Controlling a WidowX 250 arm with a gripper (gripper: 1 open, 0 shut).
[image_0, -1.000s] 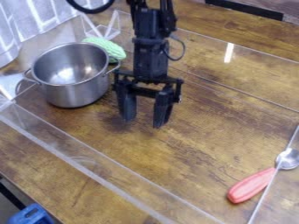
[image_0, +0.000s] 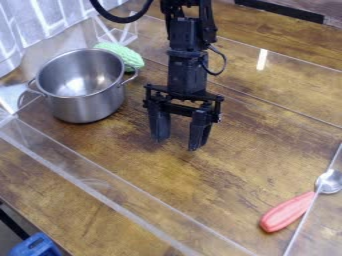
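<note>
My black gripper (image_0: 181, 128) hangs low over the middle of the wooden table, its two fingers pointing down and standing apart, with nothing visible between them. To its left is a large steel pot (image_0: 83, 85) with side handles. Behind the pot lies a pale green object (image_0: 123, 55), partly hidden. At the lower right lies a spoon with a red handle (image_0: 286, 213) and a silver bowl end.
A blue object (image_0: 38, 246) sits at the bottom left corner. A clear plastic-like edge runs along the left side of the table. The table's middle front and right side (image_0: 267, 110) are mostly bare.
Since a second ago my gripper has shifted very slightly, now sharp where it was blurred. The pot, the green object and the spoon have not moved.
</note>
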